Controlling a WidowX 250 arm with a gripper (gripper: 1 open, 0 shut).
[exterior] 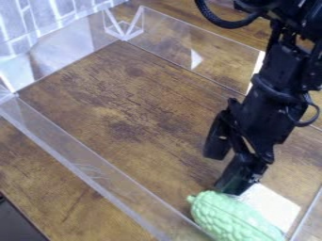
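Observation:
My black gripper [229,162] hangs low over the right side of a clear-walled tray, its fingers apart with nothing seen between them. Just in front of its lower finger lies a pale green, bumpy vegetable-like object [236,218], near the tray's front right corner. A white flat patch [270,201] lies beside it, partly behind the arm and the green object.
The clear tray wall [88,174] runs along the left and front. The wooden floor [120,113] inside is clear across the middle and back left. A pale surface with white brick-like lines stands beyond the back left.

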